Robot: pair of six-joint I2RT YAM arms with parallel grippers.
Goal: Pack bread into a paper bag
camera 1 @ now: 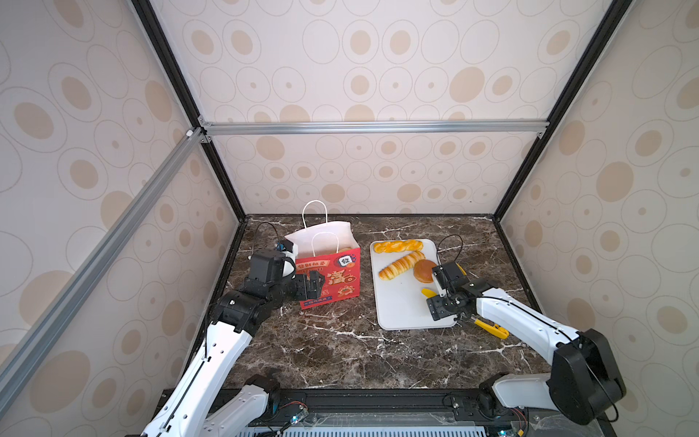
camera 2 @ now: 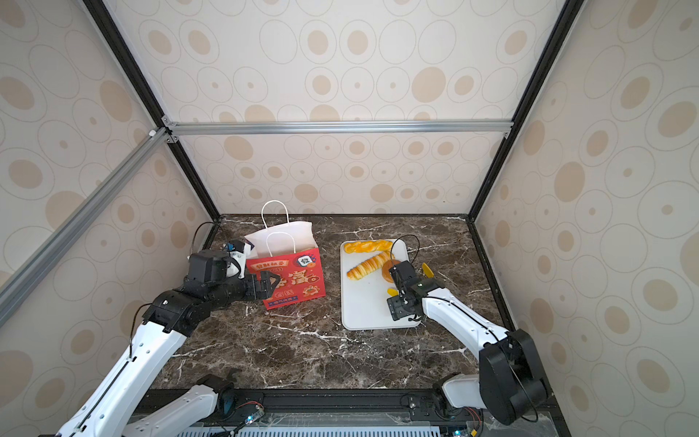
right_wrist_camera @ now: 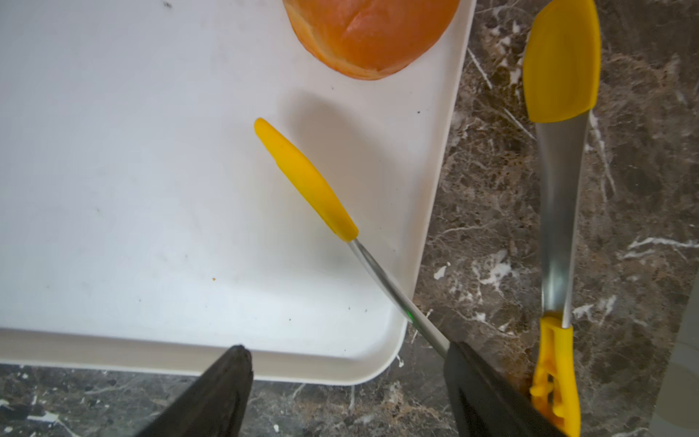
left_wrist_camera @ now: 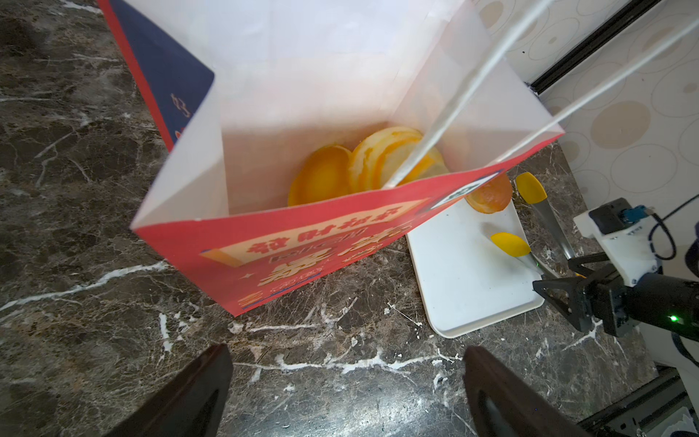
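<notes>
A red paper bag (camera 1: 327, 284) stands upright at the left, with bread (left_wrist_camera: 324, 171) visible inside. The white tray (camera 1: 400, 306) holds a long orange twisted bread (camera 1: 397, 246), a long roll (camera 1: 400, 264) and a round bun (right_wrist_camera: 370, 32). My left gripper is open at the bag's front, nothing between its fingers. My right gripper is open over the tray's near right corner. Below it, metal tongs with yellow tips (right_wrist_camera: 309, 182) lie angled across the tray edge and onto the table.
One yellow-ended arm of the metal tongs (right_wrist_camera: 560, 65) lies on the table right of the tray. The front middle of the marble table (camera 1: 327, 349) is clear. Patterned walls enclose the back and sides.
</notes>
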